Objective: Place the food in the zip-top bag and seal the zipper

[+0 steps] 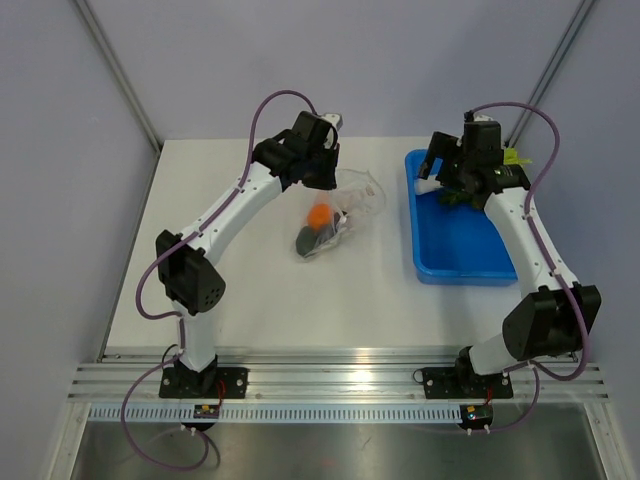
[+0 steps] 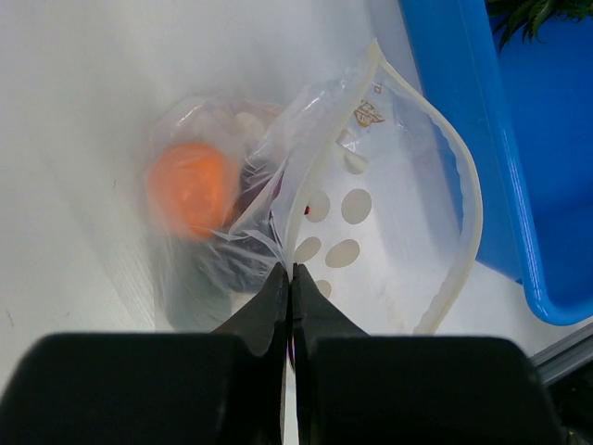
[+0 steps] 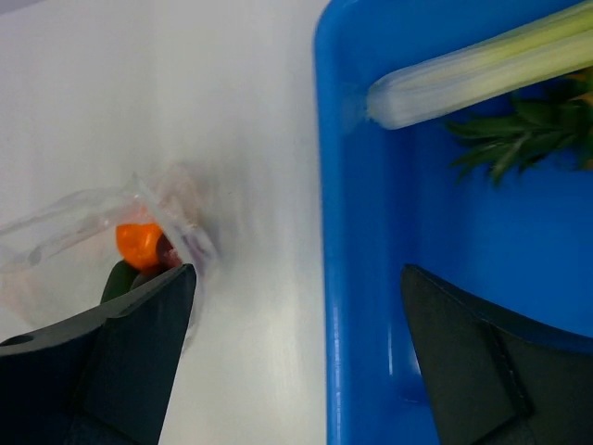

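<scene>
The clear zip top bag [image 1: 350, 205] lies on the table holding an orange item [image 2: 190, 185] and dark items, its mouth spread toward the right. My left gripper is shut on the bag's edge, pinching the film. My right gripper [image 1: 445, 160] stands open over the blue bin [image 1: 462, 275], with nothing between its fingers. Inside the bin in the right wrist view are a pale leek or celery bundle [image 3: 473, 69] and a green leafy top [image 3: 505, 139].
The bin takes up the table's right side, close beside the bag, with bare floor in its near part. The table's left and front areas [image 1: 230, 300] are clear.
</scene>
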